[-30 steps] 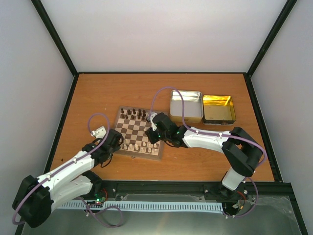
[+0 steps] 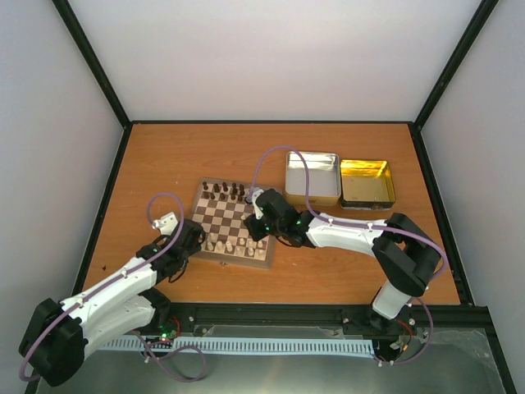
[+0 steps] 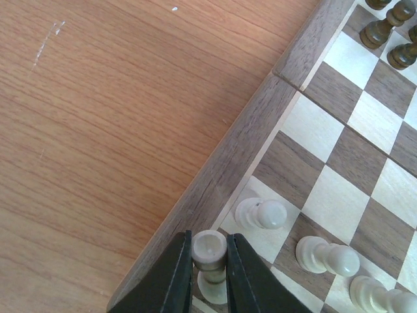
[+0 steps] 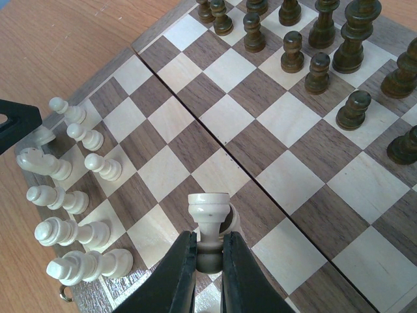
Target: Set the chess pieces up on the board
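Note:
The wooden chessboard [image 2: 217, 213] has dark pieces at its far side and white pieces along the near side. In the left wrist view my left gripper is shut on a white piece [image 3: 210, 251] at the board's corner square, beside other white pieces [image 3: 326, 255]. In the right wrist view my right gripper is shut on a white piece [image 4: 208, 212] over the board, with another pale shape partly hidden behind it. Dark pieces [image 4: 348, 39] stand in rows across the board from the white ones.
A silver tin [image 2: 312, 172] and a gold tin [image 2: 366, 180] stand behind my right arm at the back right. Bare table [image 3: 104, 117] lies left of the board, whose raised wooden rim borders the squares.
My left arm has shifted very slightly in the top view. The right arm looks unchanged.

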